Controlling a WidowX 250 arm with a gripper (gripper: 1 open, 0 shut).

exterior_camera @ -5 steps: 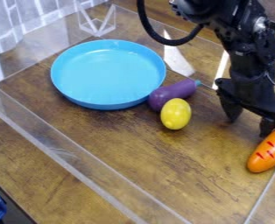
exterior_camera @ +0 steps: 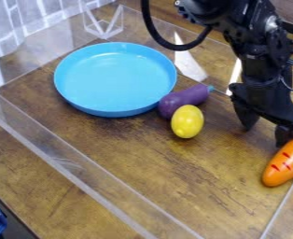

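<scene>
My black gripper (exterior_camera: 266, 116) is low over the wooden table at the right, just above the top end of an orange carrot (exterior_camera: 284, 164) with red stripes. Its fingertips are dark and partly overlap, so whether it is open or shut is unclear. A purple eggplant (exterior_camera: 182, 100) and a yellow lemon-like object (exterior_camera: 187, 122) lie left of the gripper. A round blue plate (exterior_camera: 116, 60) sits at the upper left of them.
A white wedge-shaped thing (exterior_camera: 189, 62) stands behind the eggplant. Clear walls or edges run along the left. The front middle of the table (exterior_camera: 149, 187) is bare. A dark blue object shows at the bottom left corner.
My gripper has shifted very slightly; the objects on the table look unchanged.
</scene>
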